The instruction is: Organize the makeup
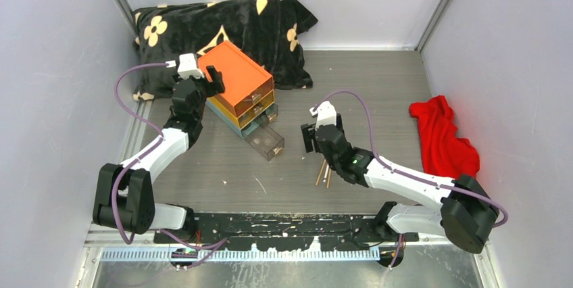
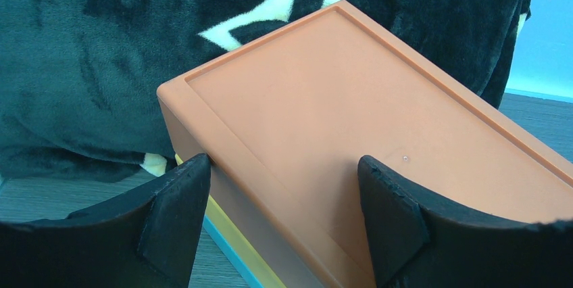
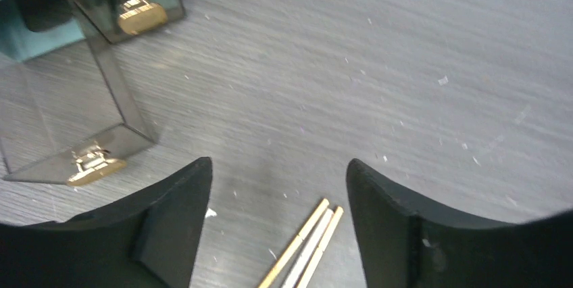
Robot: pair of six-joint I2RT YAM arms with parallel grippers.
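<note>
A stacked organizer with orange top [image 1: 233,72] over yellow and teal tiers stands at the back left; a clear drawer [image 1: 265,140] is pulled out at the bottom. My left gripper is shut on the organizer's top edge at its left side. Several slim sticks [image 3: 301,247], likely pencils or brushes, lie on the floor below my right gripper, which is part open with nothing between its fingers.
A black flowered blanket [image 1: 162,31] lies behind the organizer. A red cloth [image 1: 442,139] is at the right. The floor right of the organizer is clear but for the sticks and the red cloth.
</note>
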